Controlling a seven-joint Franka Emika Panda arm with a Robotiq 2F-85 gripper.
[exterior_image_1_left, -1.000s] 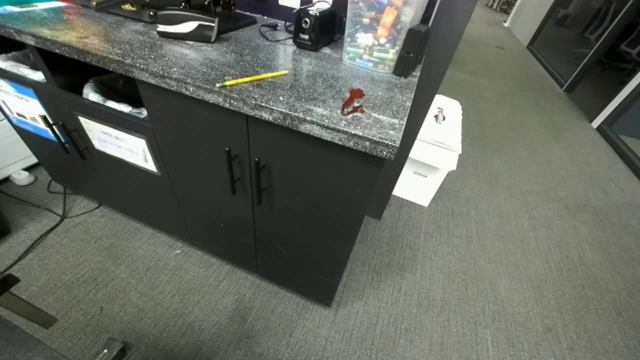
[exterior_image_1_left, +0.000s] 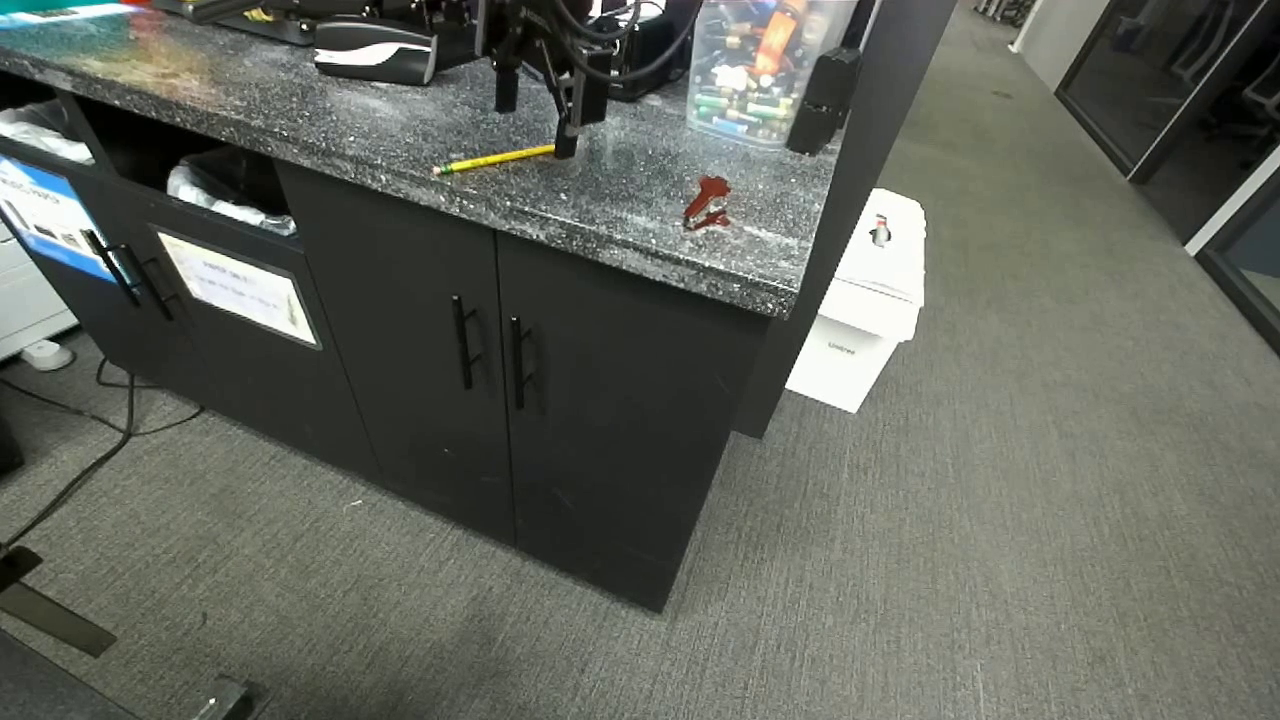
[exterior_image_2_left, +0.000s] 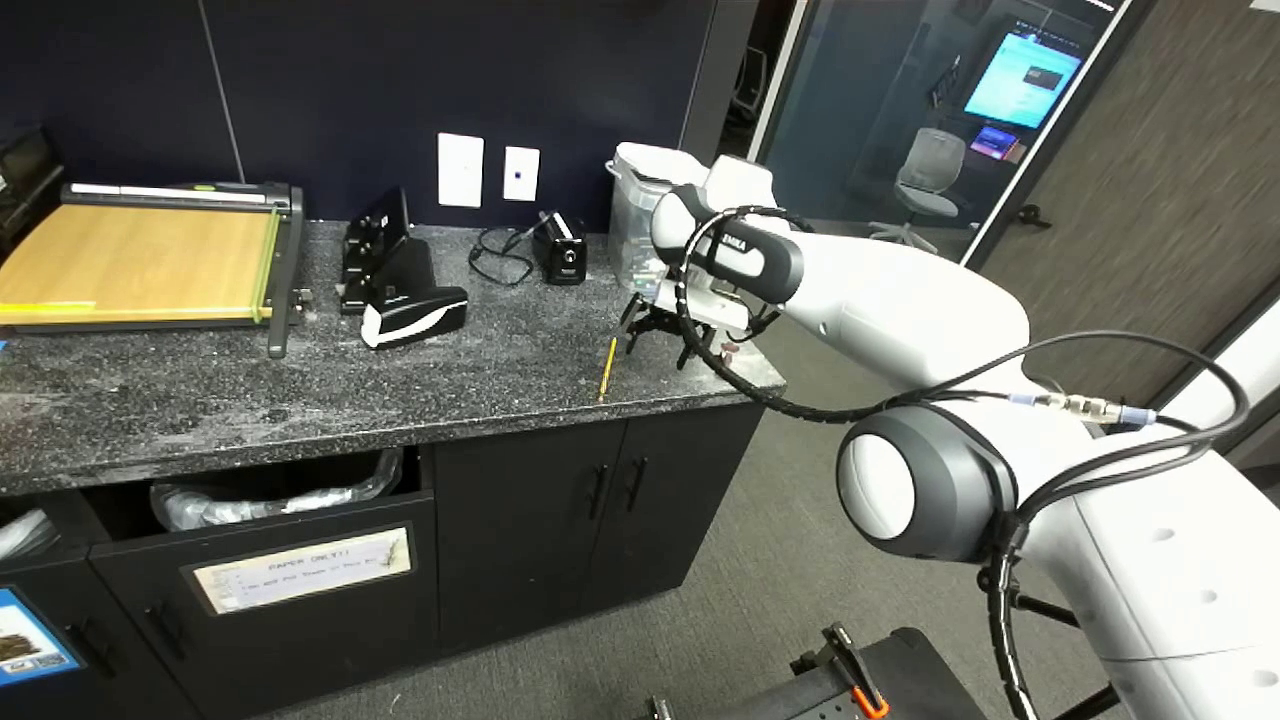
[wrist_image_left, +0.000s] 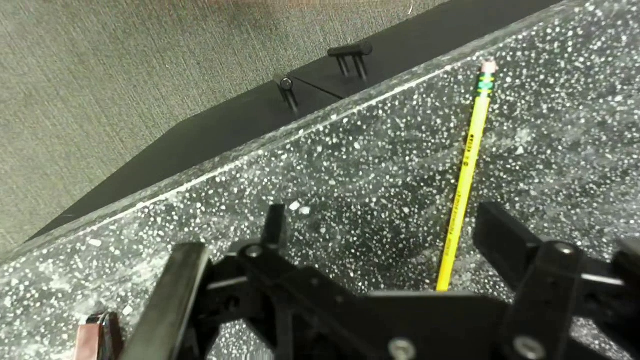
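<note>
A yellow pencil (wrist_image_left: 463, 186) with a green band and pink eraser lies on the speckled dark counter (wrist_image_left: 372, 168). Its eraser end points to the counter's front edge. In the wrist view my gripper is open above the counter, its fingers wide apart, and the pencil's far end passes under the gripper body nearer the right finger. From the first exterior view, the gripper (exterior_image_1_left: 536, 116) hangs over that end of the pencil (exterior_image_1_left: 498, 158). The second exterior view has the pencil (exterior_image_2_left: 608, 368) just left of the gripper (exterior_image_2_left: 656, 342). Nothing is held.
A dark red staple remover (exterior_image_1_left: 708, 202) sits near the counter's right end. Behind stand a clear bin of batteries and a black pencil sharpener (exterior_image_2_left: 560, 250). A black stapler (exterior_image_2_left: 414, 318) and a paper cutter (exterior_image_2_left: 144, 258) are to the left. The counter's front strip is clear to the left of the pencil.
My gripper has come into the first exterior view above the counter, now hiding part of the sharpener and the pencil's far end. The pencil and staple remover have not moved.
</note>
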